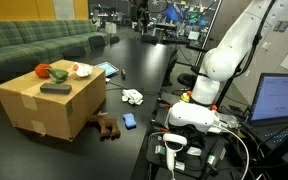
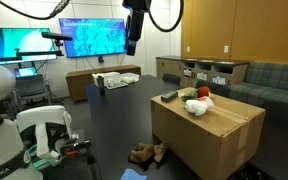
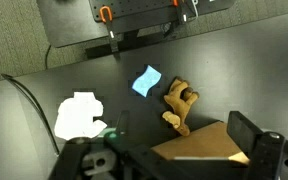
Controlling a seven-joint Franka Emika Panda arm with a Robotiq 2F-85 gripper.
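My gripper is open, high over the table, with nothing between its fingers. In the second exterior view the gripper (image 2: 95, 42) hangs at the top, well clear of everything below. Beneath it, on the dark table, lie a brown plush toy (image 3: 179, 105), a light blue flat piece (image 3: 146, 80) and a crumpled white cloth (image 3: 77, 118). A cardboard box (image 2: 214, 132) stands beside the toy. On its top sit a black block (image 2: 169, 97), a whitish rounded item (image 2: 197, 106) and a red item (image 2: 205, 90).
Dark table (image 1: 69, 160) surface is free around the loose things. The robot's base and cables take up one table edge, near a monitor (image 1: 278, 97). A green plaid sofa (image 1: 34, 42) stands beyond the table. The box is the tallest obstacle on the table.
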